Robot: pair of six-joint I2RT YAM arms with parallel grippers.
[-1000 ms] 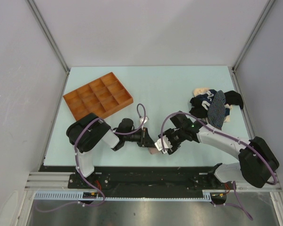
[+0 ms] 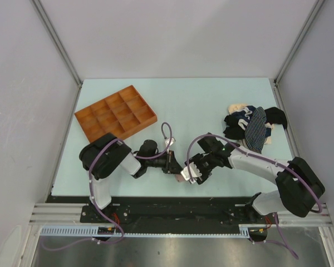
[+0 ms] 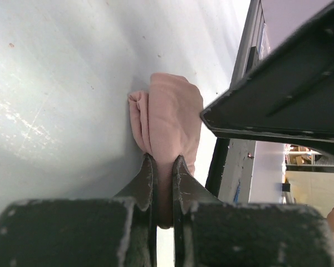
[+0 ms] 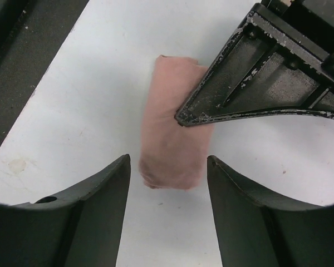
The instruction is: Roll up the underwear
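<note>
A pink folded underwear, shaped as a narrow bundle (image 3: 172,111), lies on the white table near its front edge, between both grippers. My left gripper is shut on its end in the left wrist view. My right gripper stands open over the other end of the bundle (image 4: 172,150) in the right wrist view, its fingertips on either side of the pink cloth. A black gripper body crosses part of the cloth in both wrist views.
An empty wooden divider box (image 2: 116,111) sits at the back left. A pile of dark, striped and tan garments (image 2: 255,127) lies at the back right. The middle rear of the table is clear. The front edge is close to both grippers.
The right arm shifted a little between the earlier top views and now, its gripper staying near the pink cloth. The left arm looks unchanged.
</note>
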